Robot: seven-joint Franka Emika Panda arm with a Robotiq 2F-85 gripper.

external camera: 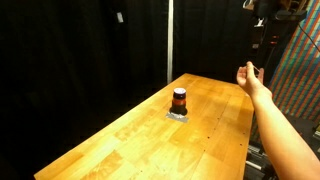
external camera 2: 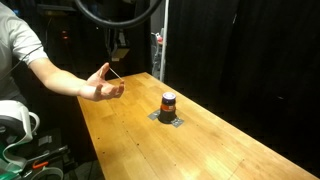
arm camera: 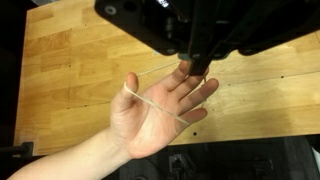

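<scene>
A person's open hand [arm camera: 155, 125] is held palm up just below my gripper in the wrist view. A thin pale band or string [arm camera: 150, 100] stretches across the palm from the thumb side to the fingers. The gripper's dark parts fill the top of that view, with the fingertips close to the person's fingers; whether they touch, and how far apart the fingers stand, is unclear. On the table, a dark can-like object [external camera: 179, 98] with an orange-red band and pale top stands upright, well away from the hand.
Grey tape or a flat grey piece [external camera: 177, 117] lies at the object's base. Most of the wooden table [external camera 2: 215, 145] is bare. The person's forearm [external camera: 285, 130] reaches in alongside the table's edge. Black curtains hang behind.
</scene>
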